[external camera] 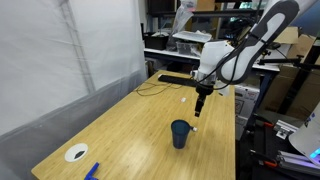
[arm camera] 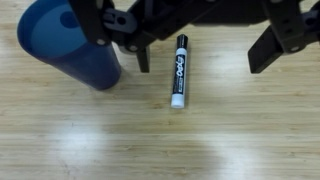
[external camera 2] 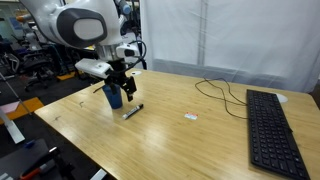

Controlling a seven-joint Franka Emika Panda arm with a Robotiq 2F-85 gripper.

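A dark marker labelled EXPO (arm camera: 180,72) with a white end lies on the wooden table, between the spread fingers of my gripper in the wrist view, nearer the left one. The gripper is open and holds nothing. In exterior view 1 it (external camera: 199,109) hangs above the table, just behind and to the right of a dark blue cup (external camera: 180,134). That cup (arm camera: 70,45) stands left of the fingers in the wrist view. Exterior view 2 shows the marker (external camera 2: 133,111) on the table beside the cup (external camera 2: 113,97), below the gripper.
A black keyboard (external camera 2: 275,134) and a thin cable (external camera 2: 215,91) lie away from the cup. A small white piece (external camera 2: 190,116) rests nearby. Toward the left end are a white disc (external camera: 76,152) and a blue object (external camera: 92,171). Much of the tabletop is clear.
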